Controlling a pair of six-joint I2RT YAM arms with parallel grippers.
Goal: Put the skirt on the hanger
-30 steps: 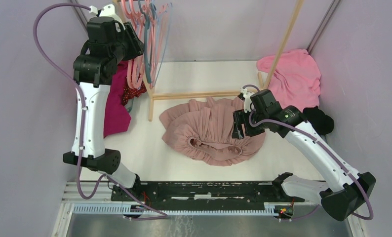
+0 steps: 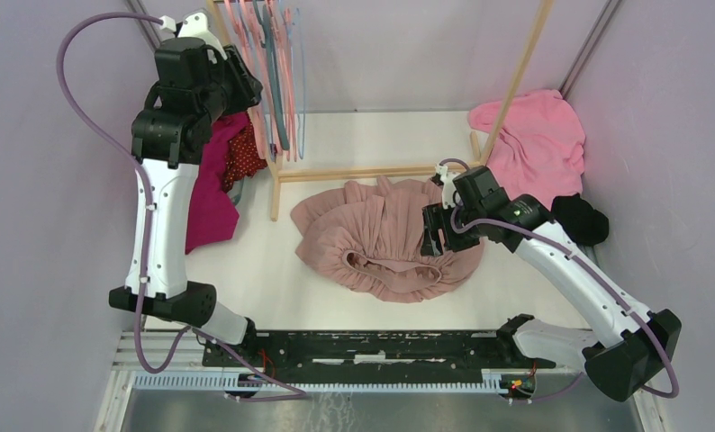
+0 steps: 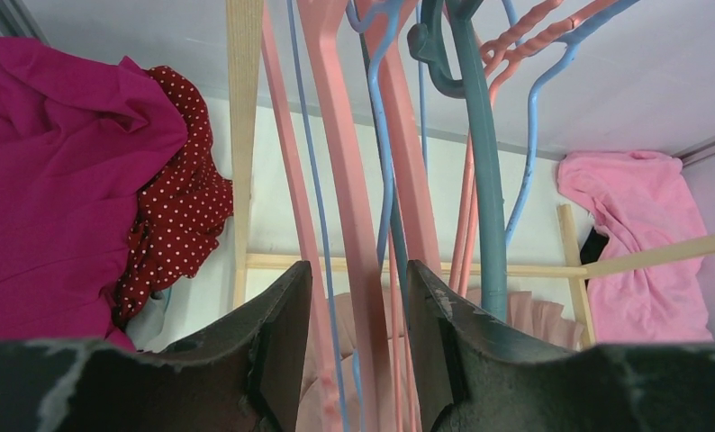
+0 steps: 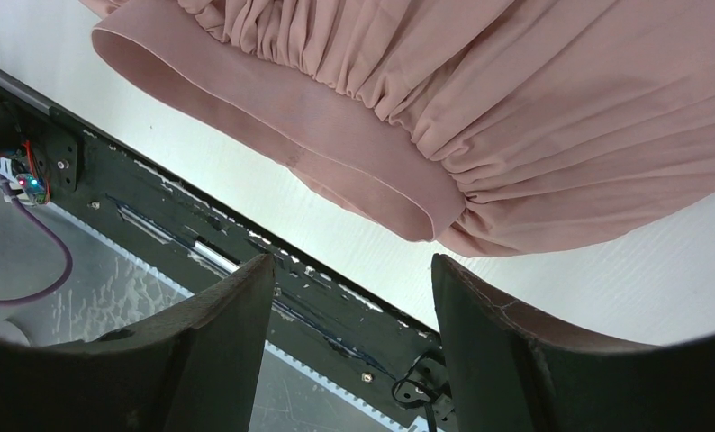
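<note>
The dusty-pink skirt [image 2: 381,234] lies spread on the white table, its waistband [image 4: 336,135] opening toward the front edge. Several hangers hang from the rack at the upper left, among them a pink hanger [image 3: 349,171], a dark teal hanger [image 3: 484,171] and a blue hanger [image 3: 384,135]. My left gripper is partly open, with pink and blue hanger bars passing through or just beyond the gap; contact cannot be made out. Over the skirt's right part, my right gripper stands open and empty, close to the waistband's end.
The wooden rack's lower bar [image 2: 363,172] runs behind the skirt. Magenta cloth [image 3: 57,189] and a dotted dark-red cloth [image 3: 178,189] lie at the left. Pink cloth [image 2: 538,139] and a black item [image 2: 580,219] lie at the right. Bare table shows along the front.
My left arm shifted slightly left. The hangers swung and now hang straighter and closer together. The right arm and skirt have barely moved.
</note>
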